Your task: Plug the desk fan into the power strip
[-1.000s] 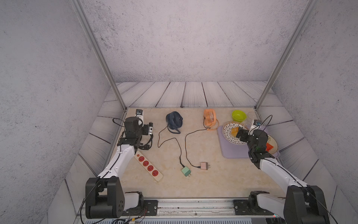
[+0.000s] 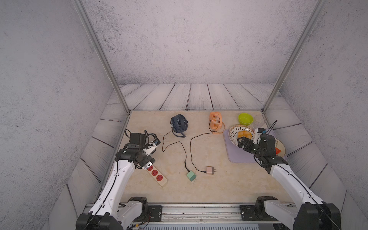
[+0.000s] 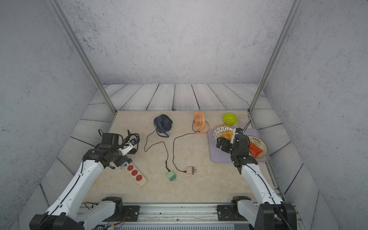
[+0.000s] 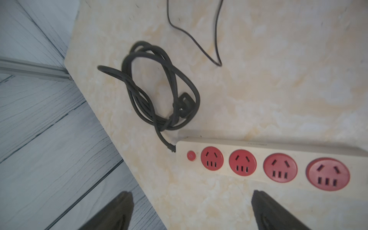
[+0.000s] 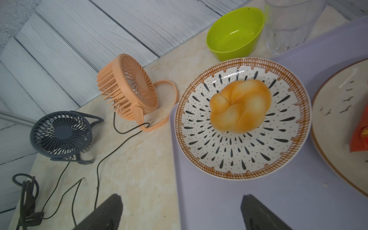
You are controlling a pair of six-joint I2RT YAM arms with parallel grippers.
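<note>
Two small desk fans stand at the back of the table: a dark blue fan (image 2: pixel 179 125) and an orange fan (image 2: pixel 215 121). A thin black cord runs from the blue one to a green plug (image 2: pixel 191 176); another joins the orange one to a pink plug (image 2: pixel 210 170). The cream power strip (image 4: pixel 258 159) with red sockets lies at the left, partly covered by my left arm in the top left view. Above it, my left gripper is open and empty. Over the tray's left part hangs my right gripper, also open, touching nothing.
A coiled black cable (image 4: pixel 153 88) lies at the strip's end. On the right, a lilac tray (image 2: pixel 235 156) holds a patterned plate (image 5: pixel 230 168) with bread and a second plate (image 5: pixel 325 138). Behind are a green bowl (image 5: pixel 237 34) and clear glass (image 5: pixel 287 30). The front middle is clear apart from the plugs.
My left gripper has come forward from the back left and turned, now covering part of the power strip. The right arm has shifted and turned slightly over the tray. Fans and plugs stay put.
</note>
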